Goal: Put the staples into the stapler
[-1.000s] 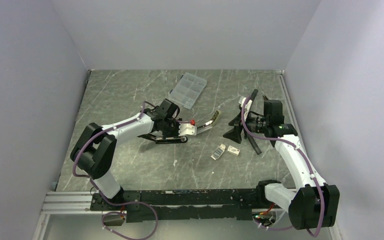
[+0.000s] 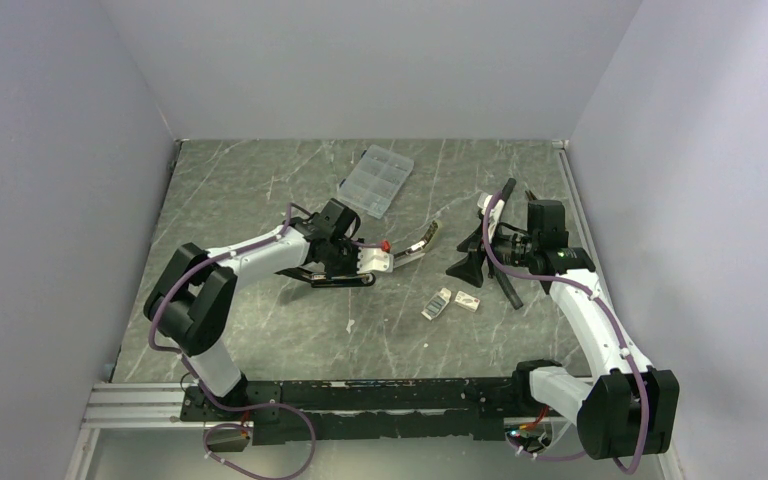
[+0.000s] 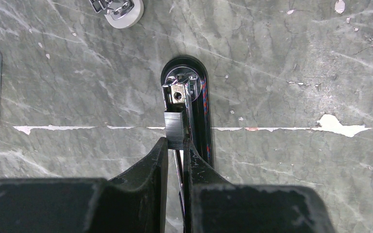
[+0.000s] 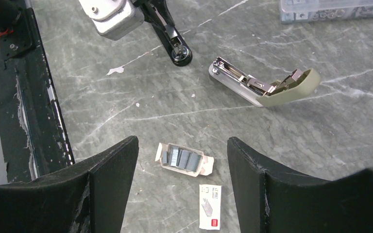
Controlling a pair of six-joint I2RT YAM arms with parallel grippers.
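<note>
The black stapler (image 3: 205, 116) lies with its top folded open. A grey staple strip (image 3: 175, 128) is at the front part of its metal channel (image 3: 178, 94); whether it is seated inside cannot be told. My left gripper is closed around the strip's rear end, a finger against each side. The right gripper stands open and empty above the table, well right of the stapler. Below it, an opened box (image 4: 183, 160) shows several more grey strips. In the top view my left hand (image 2: 345, 262) partly covers the stapler.
A second, beige-and-white stapler (image 2: 415, 248) lies open right of the black one. Beside the opened box is a closed white box (image 2: 468, 301). A clear compartment case (image 2: 376, 180) sits at the back. The table's front middle is mostly clear.
The left forearm has shifted very slightly. My right arm, the staplers and the boxes look the same.
</note>
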